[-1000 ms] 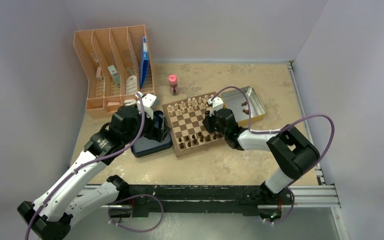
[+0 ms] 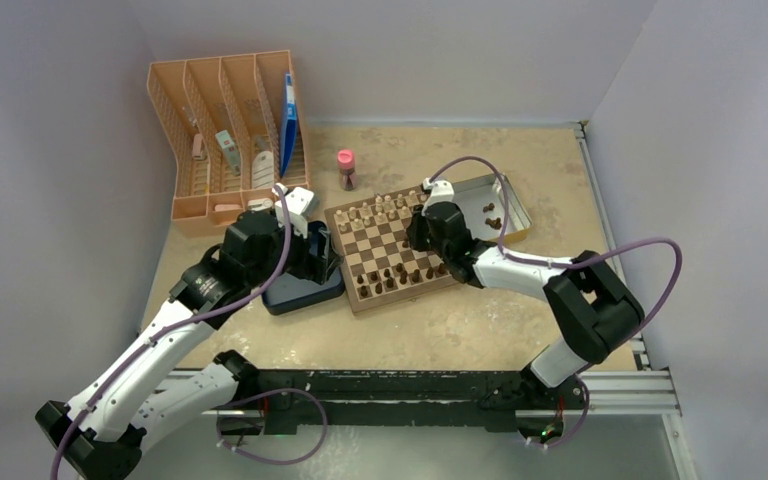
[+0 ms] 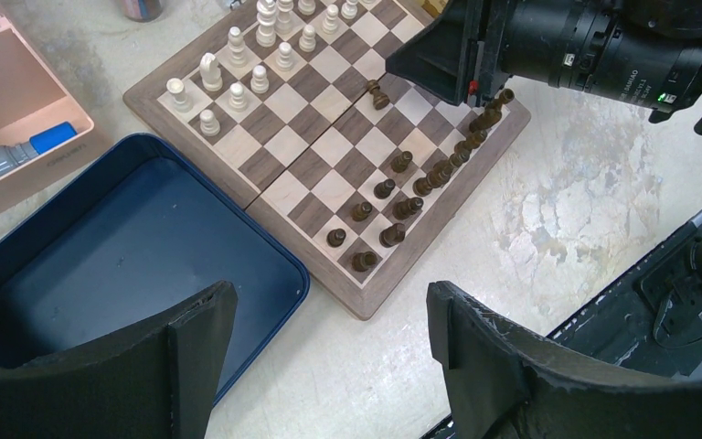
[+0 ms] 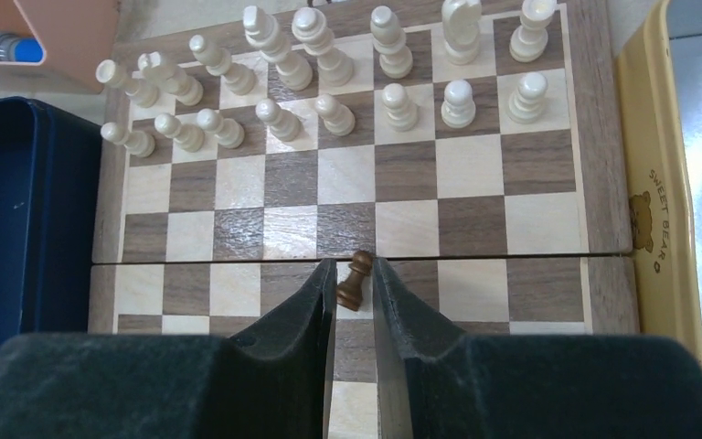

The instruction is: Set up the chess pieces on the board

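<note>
The chessboard (image 2: 380, 258) holds upright white pieces (image 4: 457, 105) in two rows and dark pieces (image 3: 407, 208) along the opposite side. One dark pawn lies on its side near the middle seam, also visible in the left wrist view (image 3: 378, 97). My right gripper is over it, fingers part open on either side of the pawn as seen from above; whether they touch it I cannot tell. My left gripper stands open left of the board, above the blue tray's edge, with nothing between its fingers.
A blue tray (image 3: 119, 256) sits left of the board. A yellow-sided box (image 4: 654, 110) with some dark pieces (image 2: 494, 223) is at the right. A pink organiser (image 2: 190, 215) and pink-lidded jar (image 2: 347, 168) stand behind. The front table area is clear.
The right arm has shifted slightly up and to the right in the top view. The left arm has not moved.
</note>
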